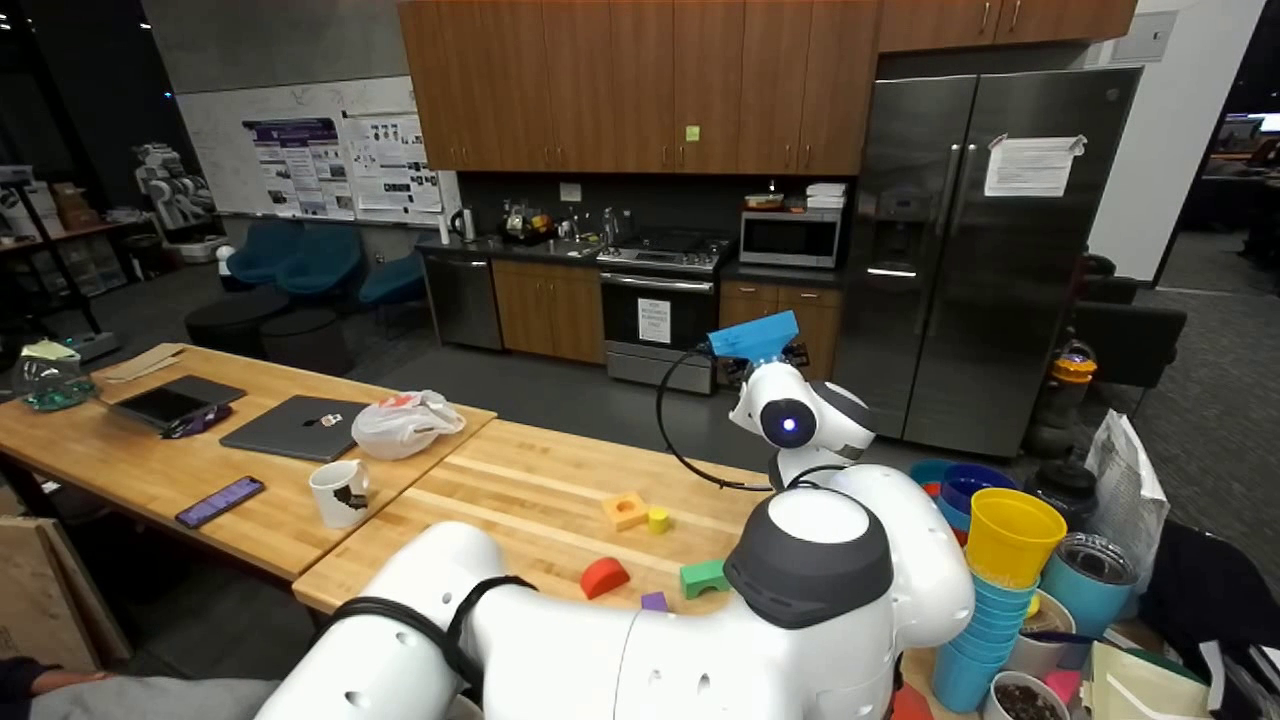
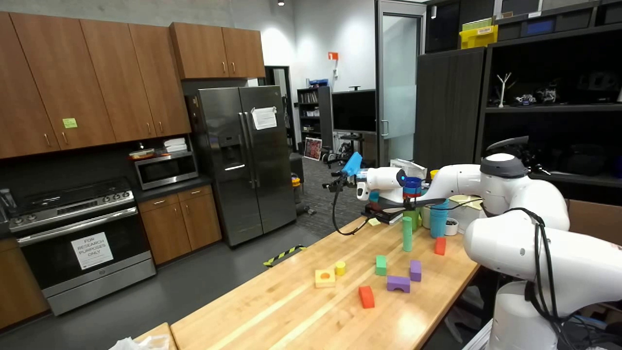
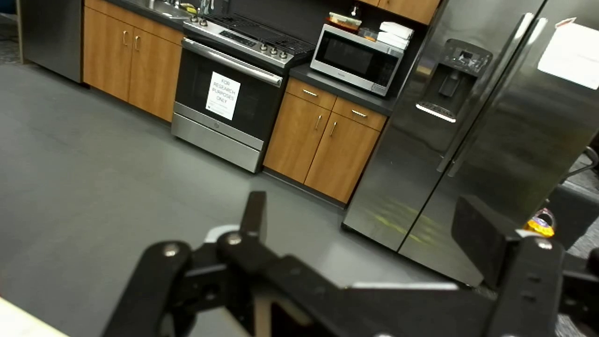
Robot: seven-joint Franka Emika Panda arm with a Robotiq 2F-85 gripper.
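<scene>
My gripper is open, its two dark fingers wide apart with only floor and kitchen behind them in the wrist view. In exterior view 2 it hangs out past the table's far edge, above table height and clear of the blocks. On the wooden table [image 2: 256, 315] lie a yellow square block with a hole [image 2: 324, 279], a small yellow cylinder [image 2: 340, 268], a red block [image 2: 367, 297], a green block [image 2: 380, 265], a purple arch [image 2: 399, 284] and another purple block [image 2: 415, 271]. A tall green cylinder [image 2: 406, 234] stands near a red block [image 2: 440, 245].
Stacked blue cups [image 1: 980, 636] and a yellow cup [image 1: 1015, 528] crowd the table's right end. A mug [image 1: 341, 493], a laptop [image 1: 295, 428] and a plastic bag [image 1: 405, 424] occupy the adjoining table. The near table's left part is bare.
</scene>
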